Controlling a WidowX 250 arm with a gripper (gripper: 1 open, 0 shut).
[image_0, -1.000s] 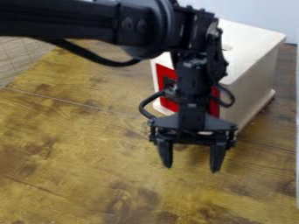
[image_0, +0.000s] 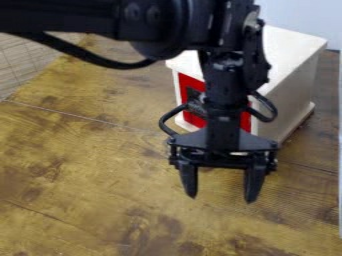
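The black gripper (image_0: 222, 180) hangs low over the wooden floor in front of a white box, its two fingers pointing down and apart, with nothing between them. The white box (image_0: 291, 93) stands behind the arm; its front has a red panel (image_0: 191, 90), partly hidden by the wrist and its cables.
Bare wooden floor (image_0: 87, 190) fills the left and lower part of the view. A light woven or tiled surface (image_0: 24, 62) lies at the upper left, and a pale wall is at the top right behind the box.
The arm and gripper have shifted slightly. The box has not visibly moved.
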